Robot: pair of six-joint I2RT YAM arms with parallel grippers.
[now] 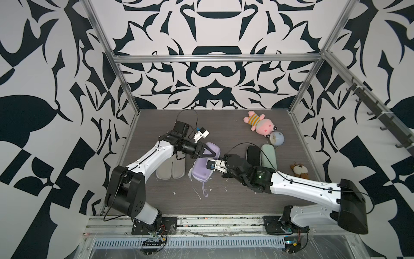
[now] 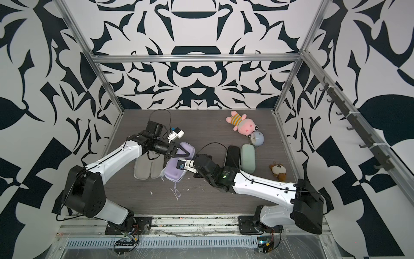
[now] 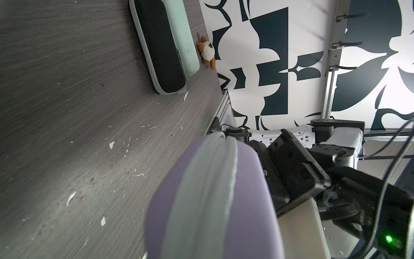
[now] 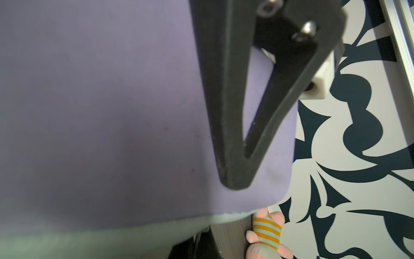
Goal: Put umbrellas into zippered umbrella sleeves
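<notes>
A lavender zippered sleeve [image 1: 202, 171] with a pale grey-green zip band and a dangling strap is between both grippers near the middle of the table. It fills the lower middle of the left wrist view. My left gripper [image 1: 211, 153] is at its upper part; its fingers are mostly hidden, so its opening is unclear. My right gripper [image 1: 210, 165] is at the sleeve's right side, with my left gripper's black finger [image 4: 232, 172] against the lavender face in the right wrist view; my right gripper is shut, and what lies between its fingers is unclear. No umbrella is clearly visible.
Grey cases [image 2: 142, 170] lie at left. A black case [image 3: 159, 51] and mint case [image 2: 248, 157] lie at right, with a pink plush [image 2: 245, 126], a blue-grey ball [image 2: 257, 138] and a brown toy [image 2: 279, 171]. The back-left table is fairly clear.
</notes>
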